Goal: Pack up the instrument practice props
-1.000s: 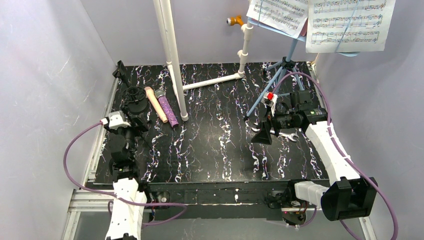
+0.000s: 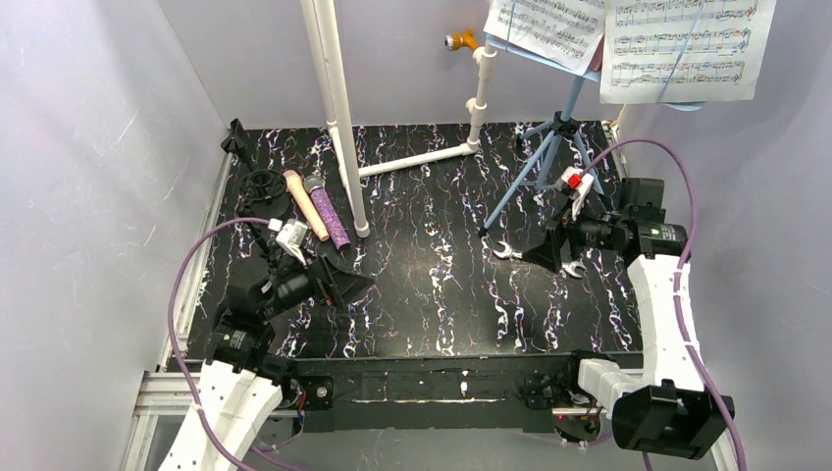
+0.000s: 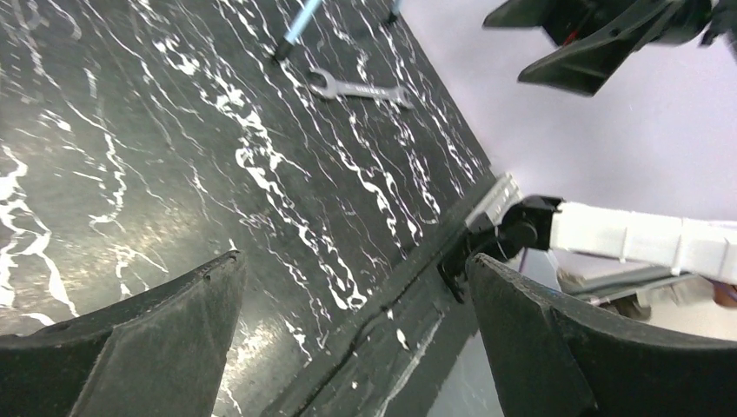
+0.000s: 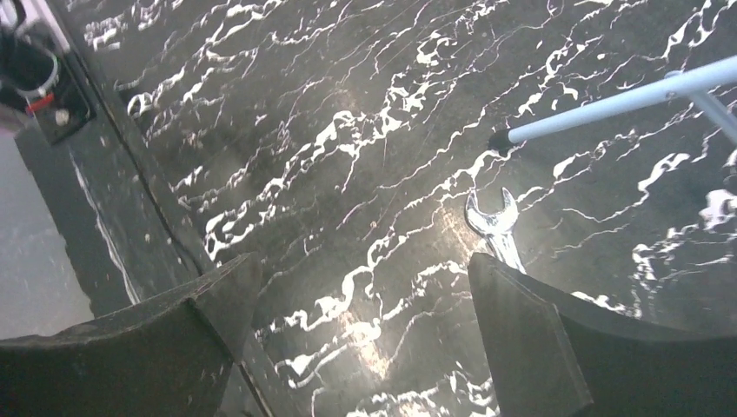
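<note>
A silver wrench (image 2: 510, 251) lies on the dark marbled tabletop at the right, partly covered by my right arm. My right gripper (image 2: 552, 257) is open above it, nothing between its fingers; in the right wrist view the wrench (image 4: 495, 224) shows one end near the right finger (image 4: 539, 347). My left gripper (image 2: 343, 285) stands open and empty over the left part of the table, pointing toward the middle. Behind it, a wooden stick (image 2: 306, 204) and a purple glittery microphone (image 2: 327, 213) lie side by side.
A blue tripod stand (image 2: 549, 147) holds sheet music (image 2: 677, 49) at the back right. White pipes (image 2: 417, 160) form a frame at the back. A black stand-like object (image 2: 263, 191) sits far left. The table's middle is clear.
My left gripper has swung away from the black object toward the middle of the table. The right gripper has shifted right and slightly back, over the wrench. The objects have stayed put.
</note>
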